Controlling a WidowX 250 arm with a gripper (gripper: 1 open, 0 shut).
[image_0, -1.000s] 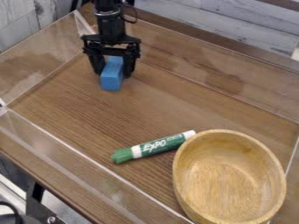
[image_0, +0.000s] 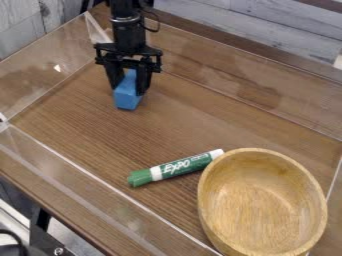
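Note:
My black gripper (image_0: 128, 63) reaches down from the top at the upper left of the wooden surface, shut on a blue block (image_0: 127, 92). The block is near the left side, with the fingers at its upper part; whether it rests on the wood cannot be told.
A green EXPO marker (image_0: 175, 168) lies at the lower middle, left of an empty tan oval bowl (image_0: 262, 160) at the bottom right. The middle and right of the wooden surface (image_0: 221, 95) are otherwise clear. The surface has an edge along the lower left.
My gripper and the blue block have shifted very slightly to the front. The marker and bowl have not moved.

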